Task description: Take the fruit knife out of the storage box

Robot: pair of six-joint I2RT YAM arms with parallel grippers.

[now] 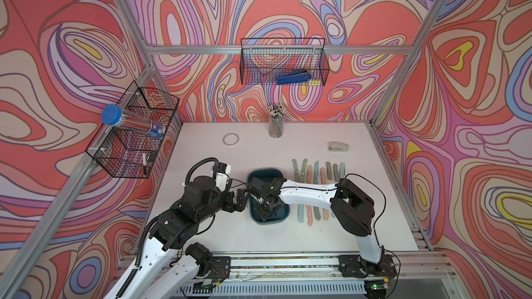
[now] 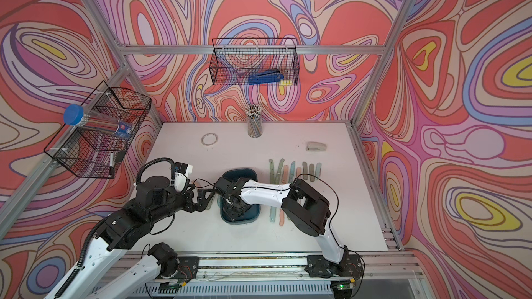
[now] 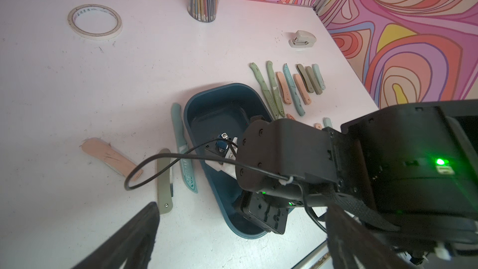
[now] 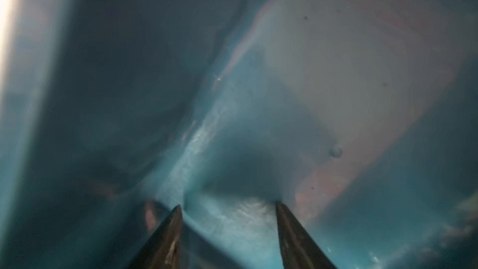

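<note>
A dark teal storage box (image 3: pixel 209 109) stands at the middle of the table, with my right gripper (image 1: pixel 266 210) lowered into it. In the right wrist view the two fingertips of my right gripper stand part open against a blurred teal interior; no knife can be made out between them, and the box's bottom is largely hidden by the arm. My left gripper (image 1: pixel 235 199) hangs left of the box, open, its blurred fingers at the bottom of the left wrist view.
Several folded and long knives (image 3: pixel 264 87) lie in rows right of the box, others (image 3: pixel 184 169) left of it. A tape ring (image 3: pixel 94 32), pencil holder (image 3: pixel 203 10) and stapler (image 3: pixel 302 39) are at the back. The back left of the table is clear except for the tape ring.
</note>
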